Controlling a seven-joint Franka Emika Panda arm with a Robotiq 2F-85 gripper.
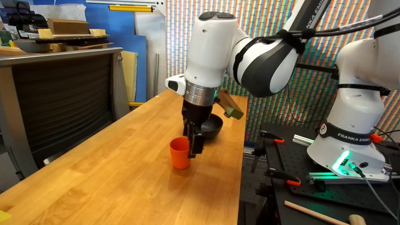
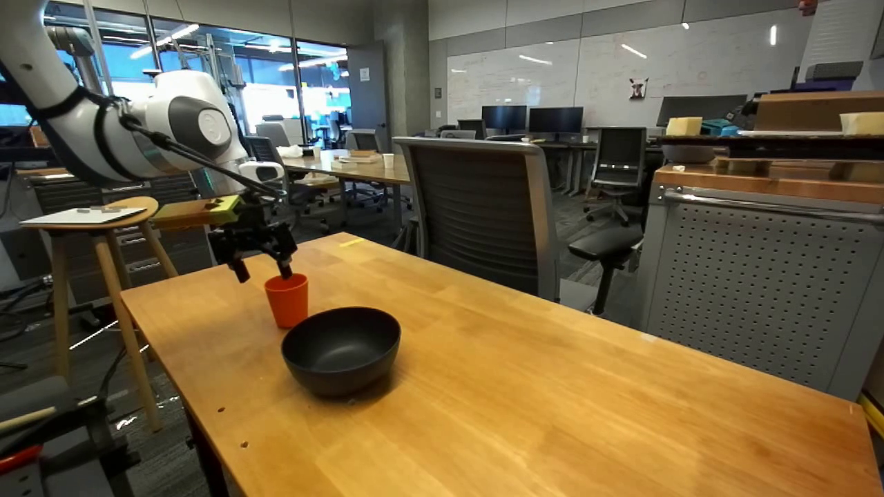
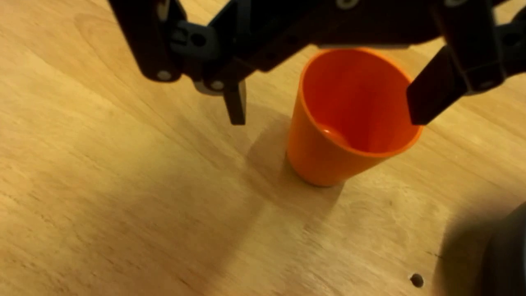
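An orange cup (image 1: 179, 154) stands upright and empty on the wooden table, with its open mouth facing up in the wrist view. My gripper is open just above it, fingers spread wide. One finger (image 3: 434, 91) overlaps the cup's rim in the wrist view, while the other finger (image 3: 236, 103) hangs clear to the side over bare wood. Exterior view 2 has the gripper (image 2: 263, 273) at rim height by the cup (image 2: 287, 302); whether a fingertip touches it I cannot tell. Close to the cup sits a black bowl (image 2: 341, 352), empty.
Bare table (image 2: 580, 397) stretches away on the far side of the bowl. A grey office chair (image 1: 67, 105) stands along one long edge of the table. Clamps and a wooden-handled mallet (image 1: 315, 213) lie on the black bench by the robot base.
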